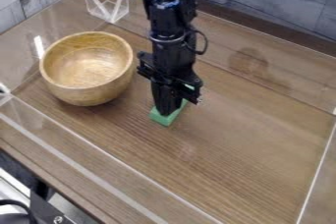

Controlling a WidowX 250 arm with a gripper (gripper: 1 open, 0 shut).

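Observation:
The black gripper [168, 96] hangs in the middle of the view, low over a green object [165, 115] on the wooden table [243, 154], its fingertips over or touching that object's upper part. Whether the fingers are open or shut is hard to see against the dark arm. The green object is partly hidden behind the gripper.
A large wooden bowl [82, 61] stands left of the gripper. A clear plastic stand with pale edges [108, 7] is at the back left. The table is clear to the right and at the front.

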